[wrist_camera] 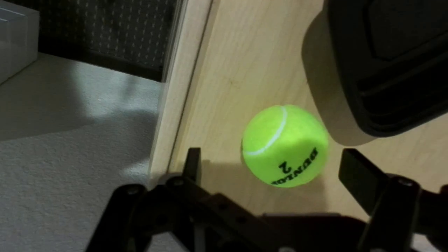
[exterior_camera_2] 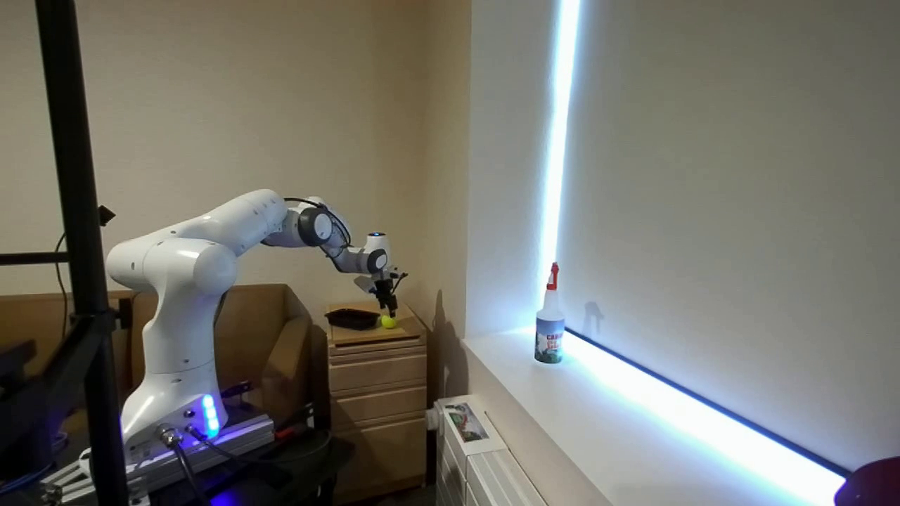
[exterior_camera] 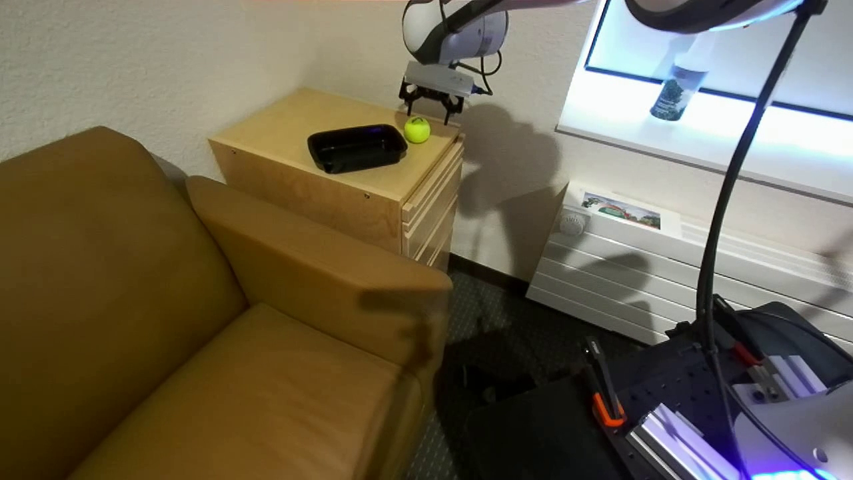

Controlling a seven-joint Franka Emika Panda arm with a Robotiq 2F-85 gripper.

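Note:
A yellow-green tennis ball [wrist_camera: 286, 145] rests on the wooden cabinet top [exterior_camera: 288, 117], beside a black tray [exterior_camera: 357, 149]. My gripper [exterior_camera: 428, 117] hangs over the cabinet close to the ball [exterior_camera: 416, 131], its fingers pointing down. In the wrist view its two fingers stand wide apart, the left finger [wrist_camera: 193, 164] and the right finger [wrist_camera: 362, 178] with a gap between them. The ball lies ahead of that gap, apart from both fingers. Part of the tray [wrist_camera: 394, 63] shows at the upper right.
The cabinet's drawer-side edge [wrist_camera: 184, 88] runs close to the ball. A tan sofa [exterior_camera: 312, 256] stands in front of the cabinet, a wall behind it. On the window sill is a spray bottle [exterior_camera_2: 549, 325], well away, above a white radiator [exterior_camera: 624, 264].

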